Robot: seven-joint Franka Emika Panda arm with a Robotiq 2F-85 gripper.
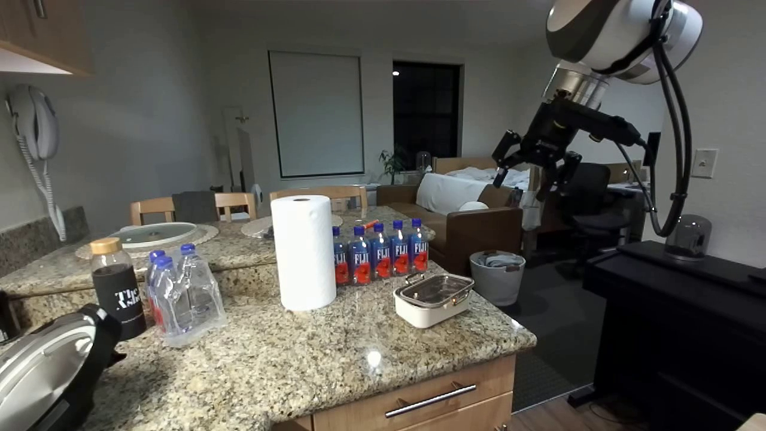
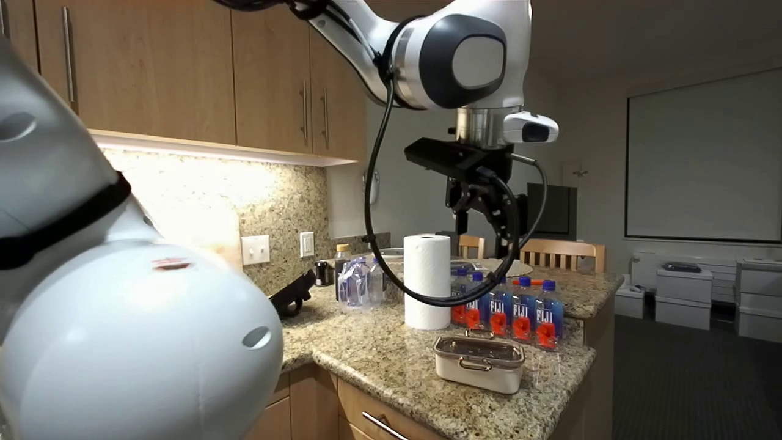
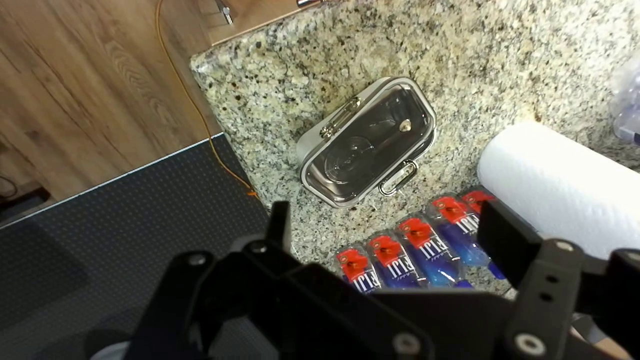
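High above the counter's right end, my gripper [image 1: 520,182] hangs open and empty. In the wrist view its dark fingers [image 3: 277,225] stand wide apart. Below sits a cream rectangular container [image 1: 432,312] with a clear lid and metal clasps, upright on the granite and well apart from my gripper. From above, the container's lid [image 3: 375,141] shows something small and pale at one end. Behind it stands a row of blue-capped FIJI bottles [image 1: 380,252], upright beside a white paper towel roll [image 1: 304,255]. The gripper's body hides part of the bottle row in the wrist view.
Plastic-wrapped bottles [image 1: 183,294], a black tumbler with a tan cap [image 1: 118,291] and a metal-and-black appliance [image 1: 54,366] occupy the left. Bare granite [image 1: 301,359] lies in the middle front. The counter ends just right of the container.
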